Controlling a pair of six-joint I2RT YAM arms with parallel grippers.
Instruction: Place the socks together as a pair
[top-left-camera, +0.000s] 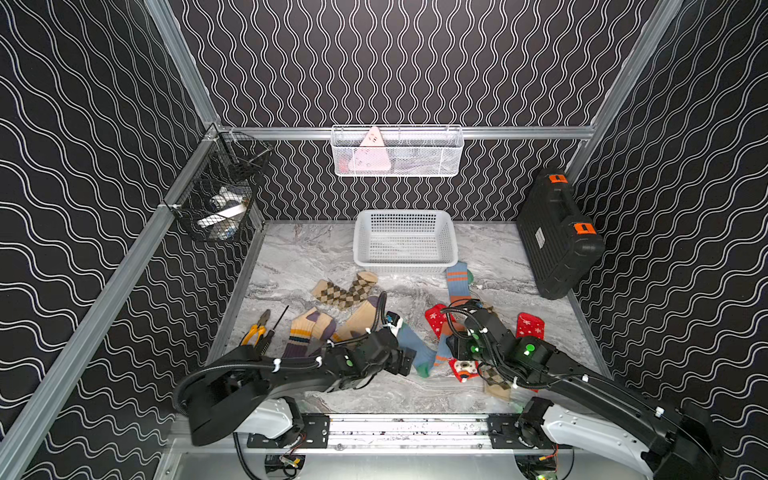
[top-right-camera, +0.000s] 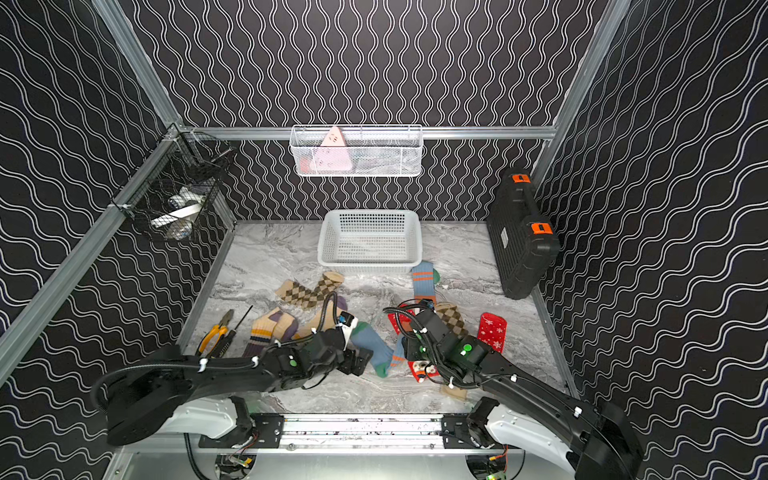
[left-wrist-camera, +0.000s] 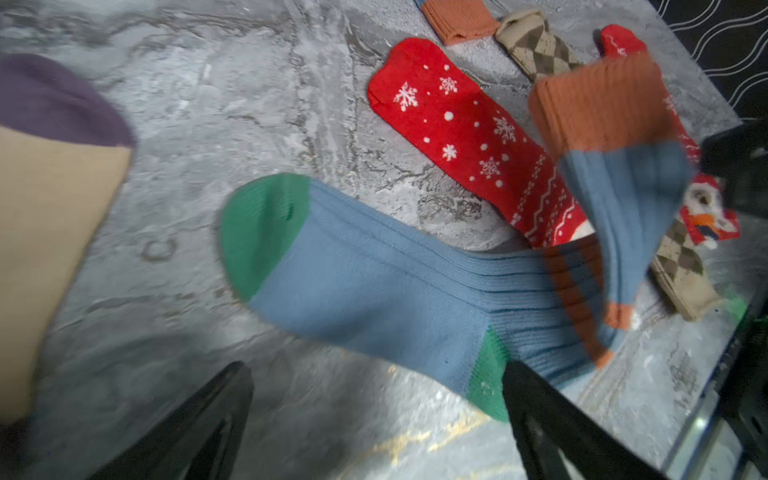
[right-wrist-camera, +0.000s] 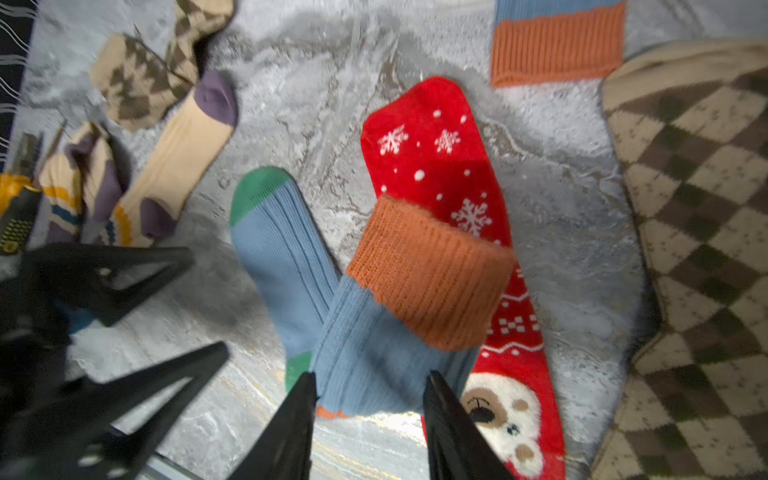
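A blue sock with green heel and toe (left-wrist-camera: 360, 280) lies on the table, its orange-cuffed top (right-wrist-camera: 416, 280) raised at my right gripper, whose fingers are part open around that fabric; whether they grip it, I cannot tell. My left gripper is open over the table beside the sock's foot, nothing between its fingers. A second blue sock (top-left-camera: 457, 276) lies behind. Red snowflake socks (right-wrist-camera: 440, 160), argyle socks (right-wrist-camera: 696, 240) and cream-purple socks (right-wrist-camera: 176, 160) lie around.
An empty grey basket (top-left-camera: 405, 240) stands at the back. A black case (top-left-camera: 558, 236) is at the right, pliers (top-right-camera: 212, 336) at the left. The table behind the socks, left of the basket, is clear.
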